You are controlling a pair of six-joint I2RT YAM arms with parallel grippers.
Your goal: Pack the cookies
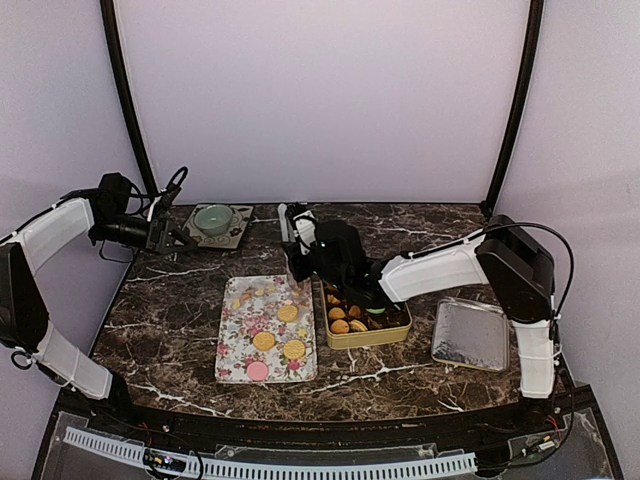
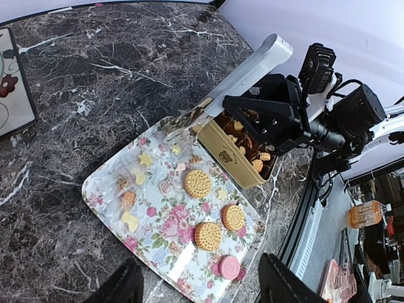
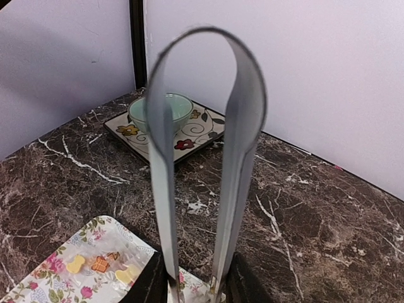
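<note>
My right gripper is shut on silver tongs [image 3: 164, 189], whose arms point down. In the left wrist view, the tongs [image 2: 252, 72] reach over the far end of the flowered tray [image 2: 104, 203]; whether anything sits between their tips cannot be made out. Small shaped cookies [image 2: 145, 158], round tan cookies [image 2: 197, 183] and a pink round cookie [image 2: 229, 267] lie on that tray. Beside it stands the gold tin [image 1: 368, 340], partly filled with cookies and partly hidden by the right arm. My left gripper [image 1: 175, 235] hovers at the left, open and empty.
A green bowl [image 1: 213, 218] rests on a patterned board [image 1: 240, 228] at the back left. To the tin's right lies a silver lid [image 1: 470, 335]. The dark marble table is bare left of the flowered tray and at the back right.
</note>
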